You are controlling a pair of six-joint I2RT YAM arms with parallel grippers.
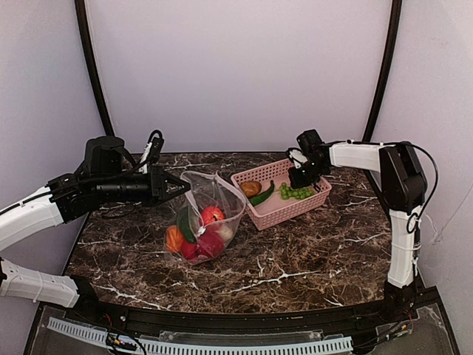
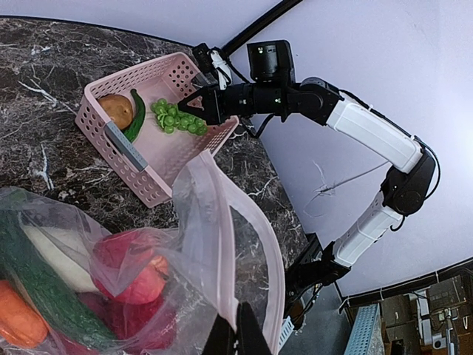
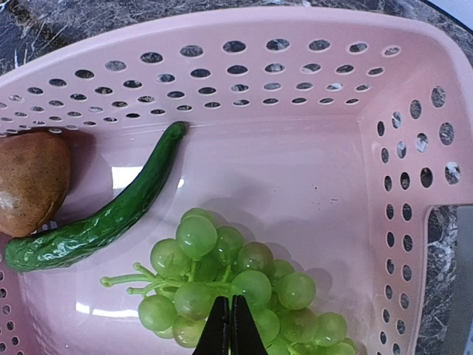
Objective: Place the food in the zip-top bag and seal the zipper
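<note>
A bunch of green grapes (image 3: 196, 299) lies on the floor of the pink basket (image 1: 277, 216), its stems toward the cucumber. Over it, my right gripper is shut with nothing between its fingers; the grapes sit below and to both sides of them. The basket also holds a small green cucumber (image 3: 111, 218) and a brown potato-like food (image 3: 33, 181). At left stands the clear zip top bag (image 1: 230, 194), its mouth open, with a red fruit (image 1: 212, 214), an orange food (image 1: 174, 238) and other food inside. My left gripper is shut on the bag's rim.
The basket stands to the right of the bag, its perforated walls close around my right gripper. A grey strip (image 2: 126, 146) marks its near wall. Marble tabletop (image 1: 295, 259) lies free in front of both.
</note>
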